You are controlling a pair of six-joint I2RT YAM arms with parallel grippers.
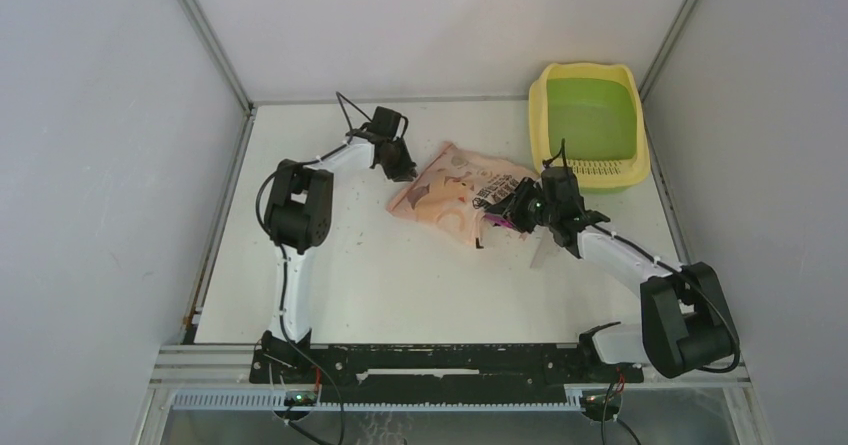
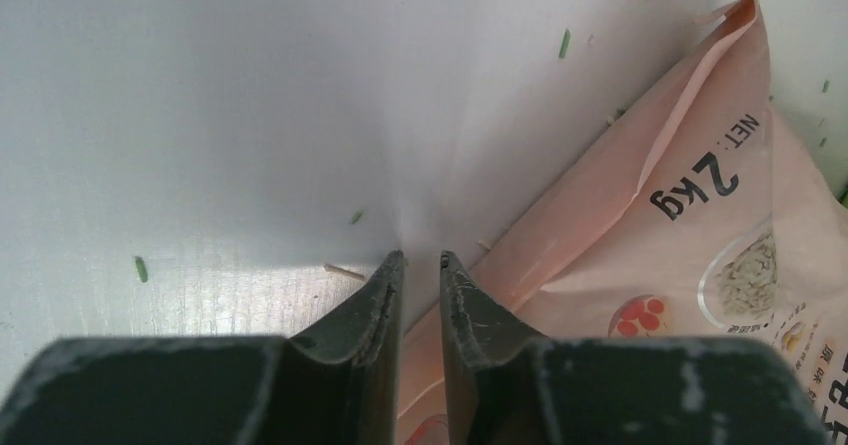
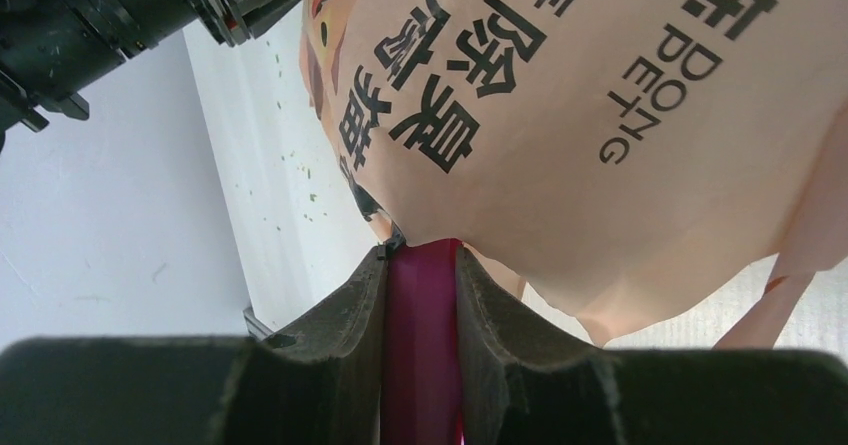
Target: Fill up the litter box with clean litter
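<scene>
A pink litter bag [image 1: 445, 200] lies mid-table, printed 2kg in the left wrist view [image 2: 700, 185]. My left gripper [image 1: 405, 173] is at its left edge, fingers narrowly parted [image 2: 420, 265], nothing clearly held. My right gripper [image 1: 510, 210] is shut on a magenta scoop handle [image 3: 422, 345], whose far end is hidden in the bag's mouth. The litter box [image 1: 590, 115], yellow rim with green inside, stands at the back right and looks empty in the top view.
Scattered pellets [image 2: 565, 43] lie on the white table [image 1: 420, 295]. The front middle and left side of the table are clear. Walls surround the table at back and sides.
</scene>
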